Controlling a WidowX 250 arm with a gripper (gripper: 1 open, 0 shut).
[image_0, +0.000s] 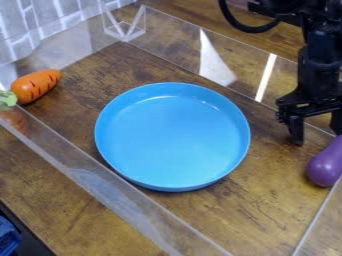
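My black gripper (310, 112) hangs at the right edge, low over the wooden board, just behind a purple toy eggplant (325, 161) that lies partly out of frame. The fingers are apart with nothing clearly between them, so it looks open. A round blue plate (171, 135) lies in the middle. An orange toy carrot (36, 85) with a green top lies at the far left.
Clear plastic walls (128, 207) run round the wooden work area. Bare wood is free above the plate and below it. A dark cable loops over the top right.
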